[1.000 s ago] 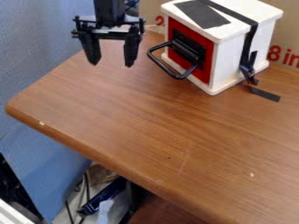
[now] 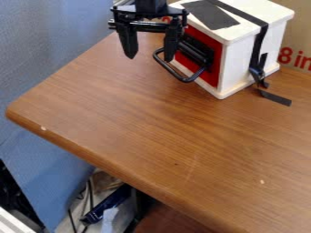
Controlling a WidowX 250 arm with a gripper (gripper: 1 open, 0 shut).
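Note:
My black gripper [image 2: 151, 44] hangs at the top, open, its two fingers pointing down just left of a white box [image 2: 241, 27] with a red front panel. A black loop handle [image 2: 175, 71] sticks out from that panel; the right finger is near it, and I cannot tell if they touch. Black straps run over the box and down its right side.
The wooden table [image 2: 158, 146] is clear in front and to the left. A cardboard box [image 2: 295, 56] stands behind the white box. A blue padded surface [image 2: 49, 64] lies left of the table, with clutter on the floor below.
My gripper has moved right, toward the white box and its handle. The box has not visibly moved.

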